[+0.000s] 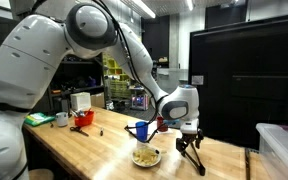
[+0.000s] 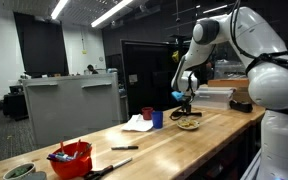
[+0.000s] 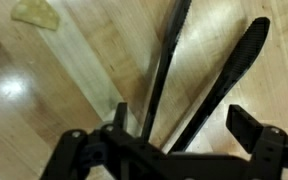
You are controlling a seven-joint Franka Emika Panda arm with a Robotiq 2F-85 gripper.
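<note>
A pair of black tongs (image 3: pixel 222 85) lies spread on the wooden table, its two arms in a V in the wrist view. My gripper is open above it, with the narrow end of the V running down between its fingers in that view; the joined end is hidden by the gripper body. From the side, the tongs (image 1: pixel 196 163) lie below and slightly right of the gripper, and a gap seems to remain above the table. Nothing shows held.
Left of the tongs sits a plate of yellowish pieces (image 1: pixel 145 156). Behind it stand a blue cup (image 2: pixel 157 119) and a red cup (image 2: pixel 147 113). A white cloth or paper (image 2: pixel 136 125) lies nearby, a red bowl (image 2: pixel 70 163) farther off. At right is a pale bin (image 1: pixel 282 150).
</note>
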